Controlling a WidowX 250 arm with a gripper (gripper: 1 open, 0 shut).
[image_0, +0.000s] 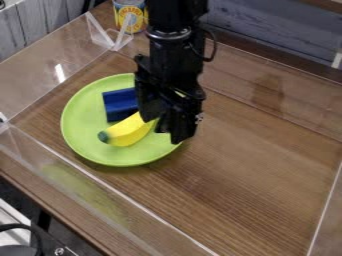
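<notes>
A green plate (90, 142) sits on the wooden table, left of centre, holding a yellow banana (126, 131) and a dark blue block (118, 100) behind it. My black gripper (164, 121) hangs over the right part of the plate, beside the banana and block, partly hiding both. It is open; whether anything is between its fingers is hard to see against the dark arm.
A can (130, 17) stands at the back left near the table's edge. Clear plastic edging runs along the left side. The right half of the wooden table (261, 150) is clear.
</notes>
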